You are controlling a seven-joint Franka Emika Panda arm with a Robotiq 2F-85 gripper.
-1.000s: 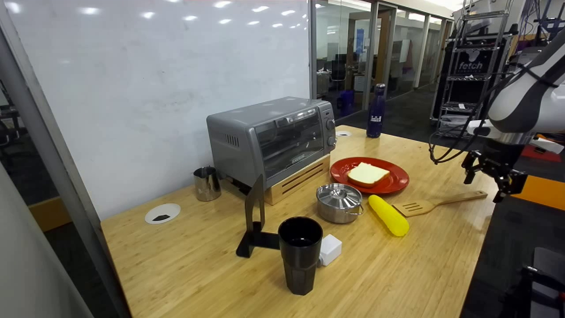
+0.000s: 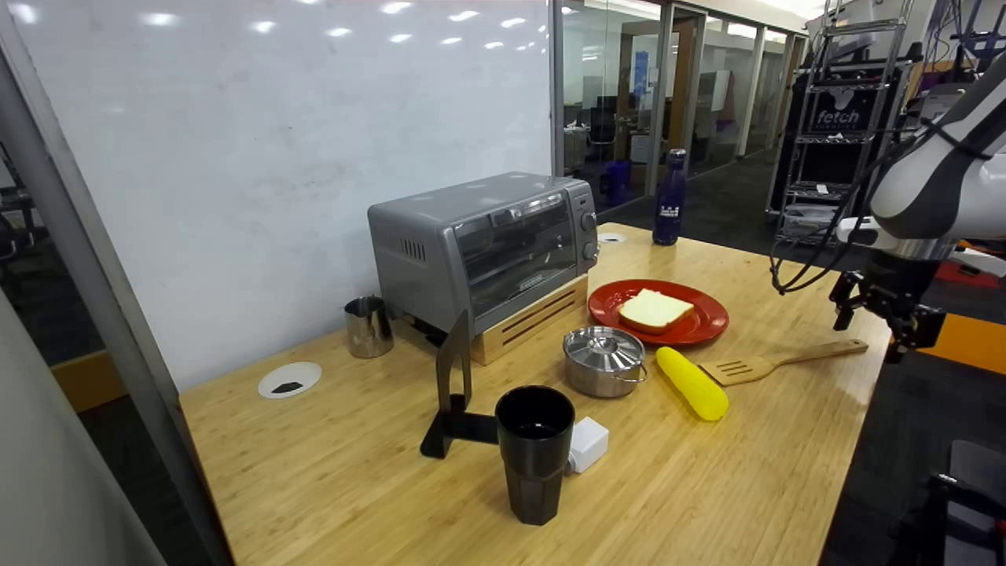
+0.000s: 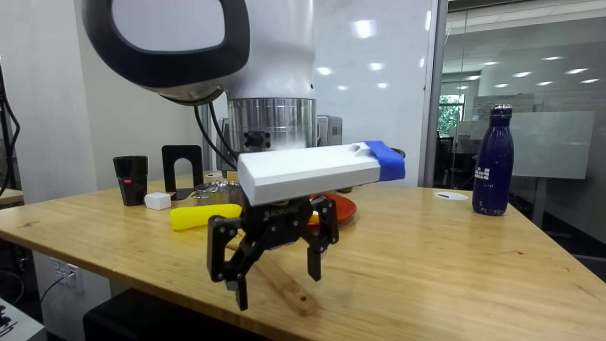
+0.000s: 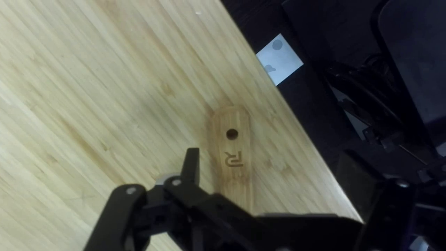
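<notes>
My gripper [image 3: 278, 292] is open above the wooden spatula [image 2: 797, 355], with nothing held. In exterior view 2 its two fingers hang apart on either side of the spatula's handle [image 3: 288, 286], near the table's front edge. The wrist view shows the handle's end [image 4: 231, 167], with a hole and an engraved mark, lying between the spread fingers but below them. Most of the spatula is hidden there by the gripper's body. Flat on the wood, the spatula has its blade beside a yellow, elongated object [image 2: 693, 383].
A red plate [image 2: 709, 325] holds a bread slice [image 2: 655, 310]. Around it stand a lidded pot [image 2: 603, 362], toaster oven [image 2: 481, 250], black cup [image 2: 535, 453], white block [image 2: 589, 444], black stand [image 2: 454, 377], metal pitcher [image 2: 368, 327] and blue bottle [image 2: 670, 200]. Table right of the spatula in exterior view 2 is clear except for the blue bottle.
My gripper has shifted slightly to the right in exterior view 1, toward the table's edge. The spatula and the other objects have stayed in place.
</notes>
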